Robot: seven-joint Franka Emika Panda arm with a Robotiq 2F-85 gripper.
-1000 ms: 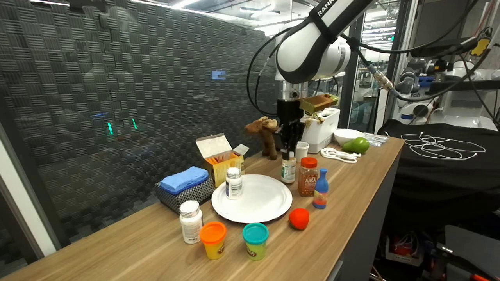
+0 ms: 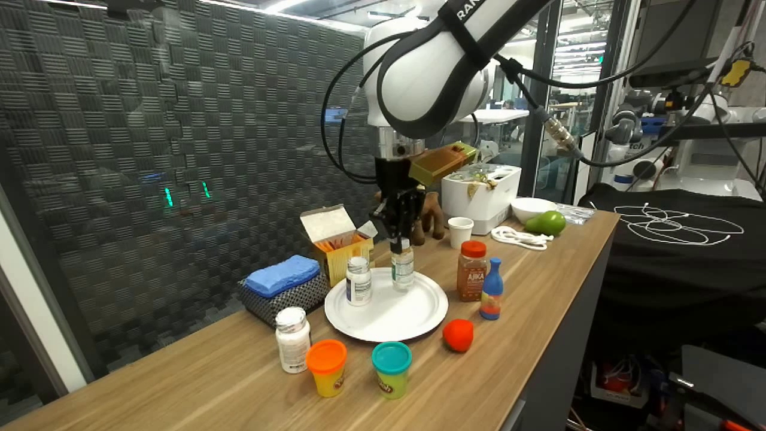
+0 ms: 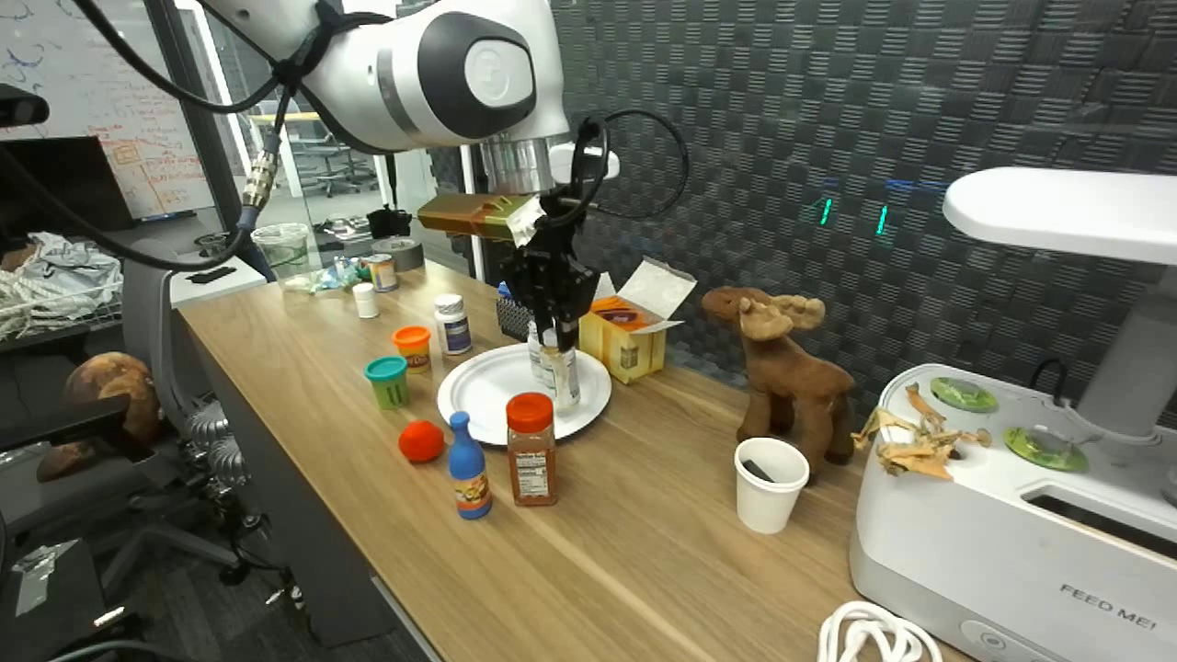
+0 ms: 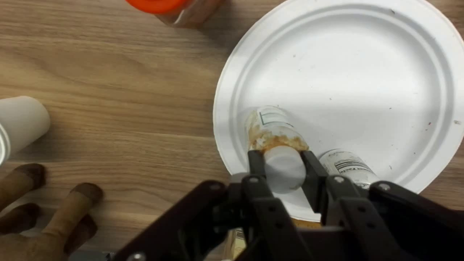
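Note:
My gripper is shut on the white cap of a small labelled jar (image 4: 276, 127), one finger on either side of the cap. Brown stains show on the jar's upper part. In exterior view 1 this jar (image 2: 403, 272) is upright over the back right part of the white plate (image 2: 388, 321); whether its base touches the plate I cannot tell. A white pill bottle (image 2: 359, 282) stands on the plate to its left. The wrist view shows that bottle (image 4: 348, 167) beside my right finger, partly covered by it.
Near the plate are a red-capped spice jar (image 2: 471, 272), a blue bottle (image 2: 492, 291), a red fruit (image 2: 458, 334), two Play-Doh tubs, another white bottle (image 2: 292, 341) and an open yellow box (image 3: 623, 342). A toy moose (image 3: 789, 375) and paper cup (image 3: 769, 485) stand farther off. The plate's front is clear.
My gripper has moved left in exterior view 1, carrying the capped jar from beside the spice jar to over the plate. The other objects have stayed in place.

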